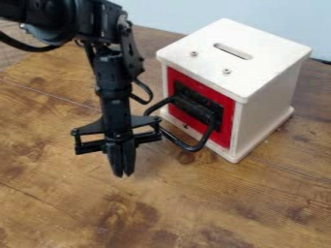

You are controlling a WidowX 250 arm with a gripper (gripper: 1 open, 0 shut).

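My black gripper point(123, 160) points straight down, low over the wooden table, left of a white wooden box point(258, 92). Its fingers are closed, with nothing visible between them. The box has a slot and two screws on top and a red front panel point(224, 126) holding a black slotted fitting. A black loop, either cable or handle, sticks out from that front toward the arm; where it ends behind the gripper is unclear.
Bare wooden tabletop point(77, 208) is clear in front of and left of the gripper. A pale wall or surface stands behind the box.
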